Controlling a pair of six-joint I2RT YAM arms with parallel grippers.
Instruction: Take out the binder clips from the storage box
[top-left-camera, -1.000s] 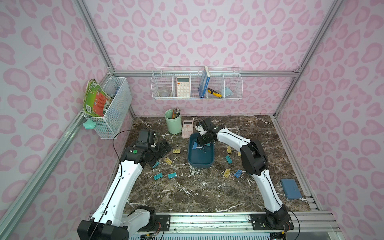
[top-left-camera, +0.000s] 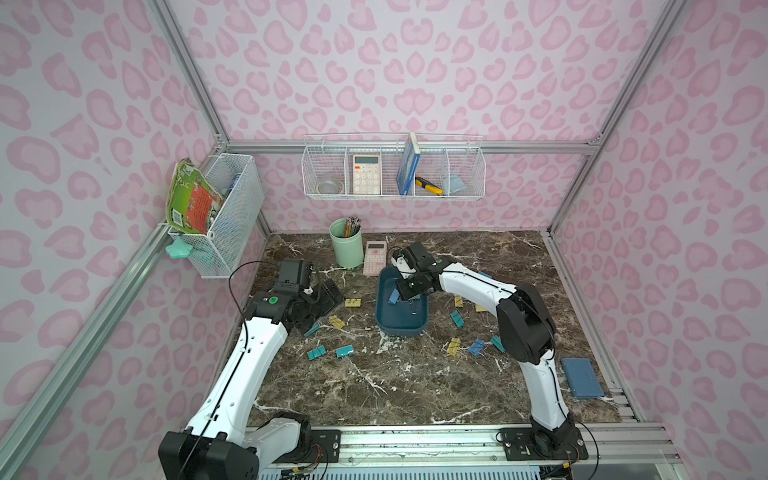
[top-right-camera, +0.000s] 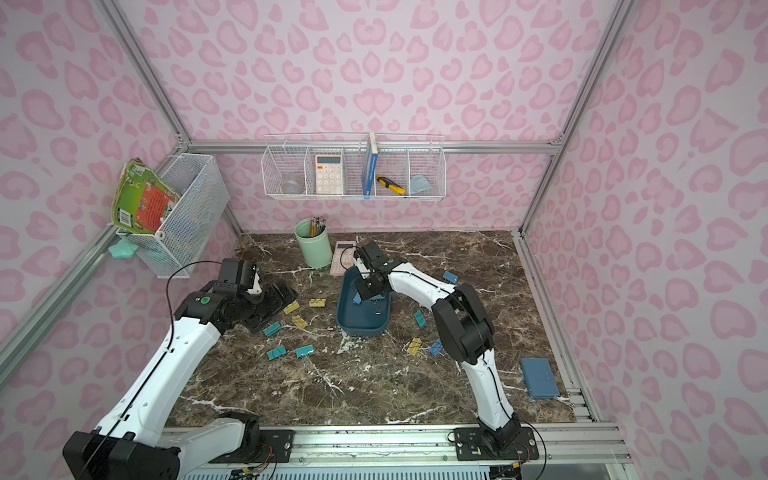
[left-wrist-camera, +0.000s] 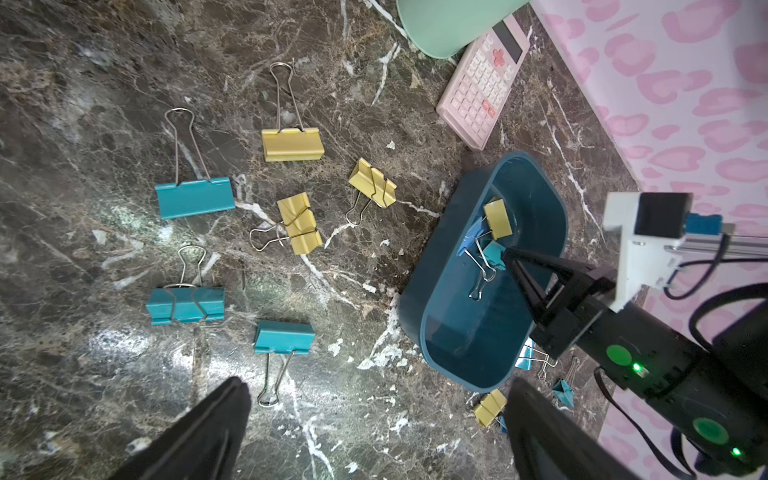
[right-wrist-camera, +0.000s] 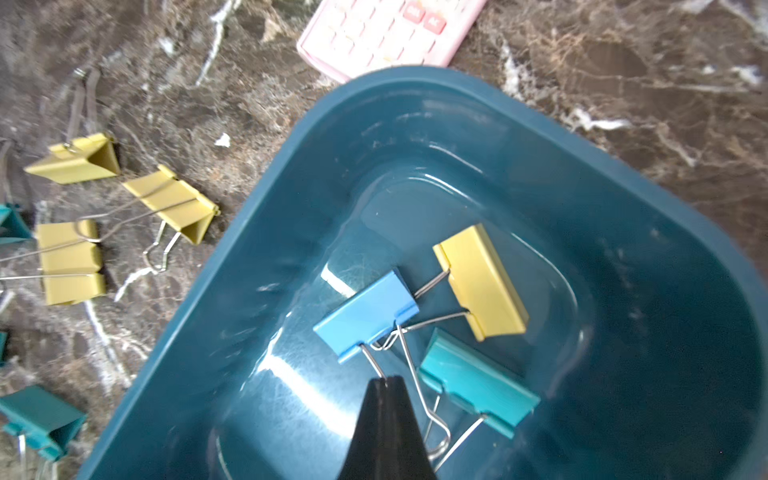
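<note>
The dark blue storage box (right-wrist-camera: 264, 200) stands on the table with three binder clips inside. In the right wrist view these are a blue clip (right-wrist-camera: 368, 316), a yellow clip (right-wrist-camera: 484, 284) and a teal clip (right-wrist-camera: 477, 380), close together with their wire handles crossing. My right gripper reaches down into the box, its fingers shut. Its tips overlap the blue clip's wire handle in view; whether the wire is between them I cannot tell. Left of the box, my left gripper is open above the table, nothing between its blurred fingers.
Loose clips lie on both sides of the box, such as a teal clip (left-wrist-camera: 194, 197) and a yellow clip (left-wrist-camera: 293, 144) on the left. Behind stand a pink calculator (top-left-camera: 375, 258) and a green pen cup (top-left-camera: 346, 248). The front table is clear except for a blue notebook at the right.
My right arm has swung to the right, its gripper staying over the box. The blue clip inside has shifted slightly and turned. The left arm has barely moved.
</note>
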